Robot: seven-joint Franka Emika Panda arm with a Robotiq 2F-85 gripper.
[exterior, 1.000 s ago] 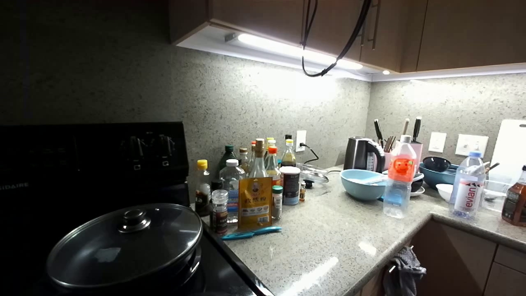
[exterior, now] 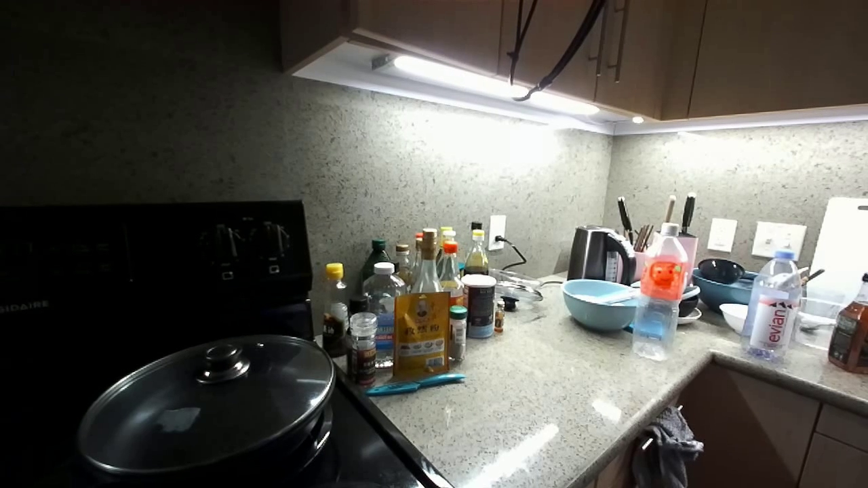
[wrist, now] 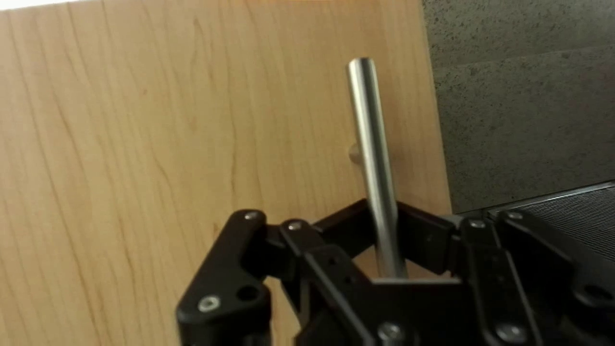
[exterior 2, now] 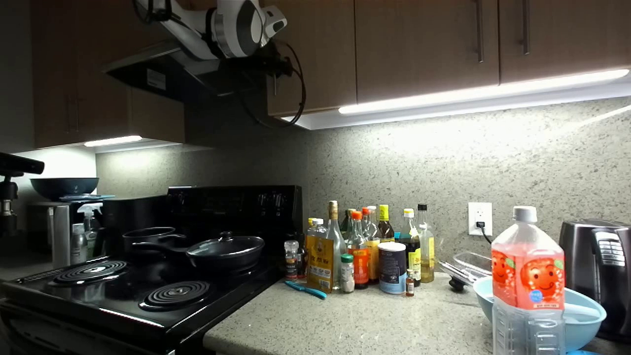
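Note:
In the wrist view, a round metal bar handle [wrist: 375, 144] stands out from a pale wooden cabinet door [wrist: 173, 144], close to the door's right edge. My gripper is shut on this handle, with one black finger [wrist: 351, 228] at each side of the bar. The handle's lower part is hidden by the gripper's body. In exterior view 2 the white arm [exterior 2: 236, 26] is high up by the range hood, and its gripper cannot be made out there. Exterior view 1 shows only the arm's hanging black cable [exterior: 561, 69].
Below, a lidded pan [exterior: 220, 407] sits on the stove. Several sauce bottles [exterior 2: 358, 251] crowd the counter [exterior 2: 367, 325] along the wall. A large bottle with a red label [exterior 2: 526, 278] stands in front of a blue bowl [exterior 2: 585, 319]. The range hood [exterior 2: 159, 71] is near the arm.
The hanging cable in exterior view 1 has shifted slightly up and its loop has moved to the right. Objects on the counter and stove have not moved.

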